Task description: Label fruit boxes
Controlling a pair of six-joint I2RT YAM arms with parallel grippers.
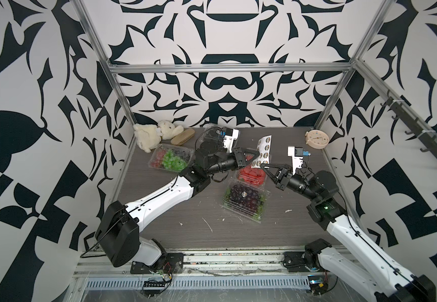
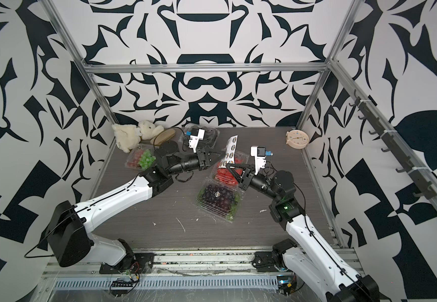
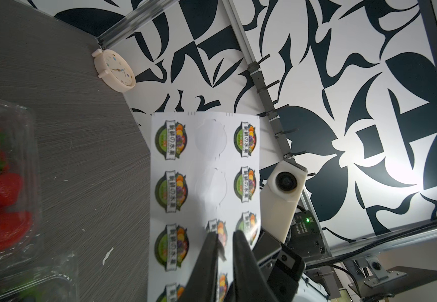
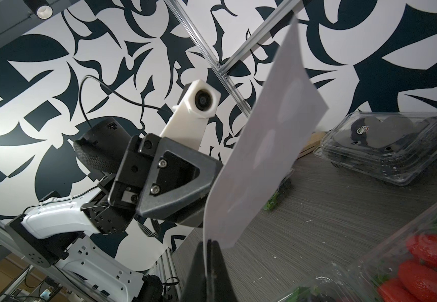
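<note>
A sheet of round fruit labels (image 3: 172, 191) stands upright between the grippers, some labels peeled away in its middle column. My right gripper is shut on the sheet's lower edge. My left gripper is at the printed face, fingertips at a middle-column label; whether they are open or shut is hard to tell. Below are a strawberry box (image 3: 2, 201) and a box of dark grapes (image 1: 243, 201). A box with green and red fruit (image 1: 172, 160) lies at the left, and a dark fruit box (image 4: 384, 146) at the back, bearing a label.
Plush toys (image 1: 148, 135) and a tan oblong object (image 1: 183, 136) sit at the back left. A clock (image 1: 317, 139) stands at the back right. The front of the table (image 1: 188, 231) is clear but for small scraps.
</note>
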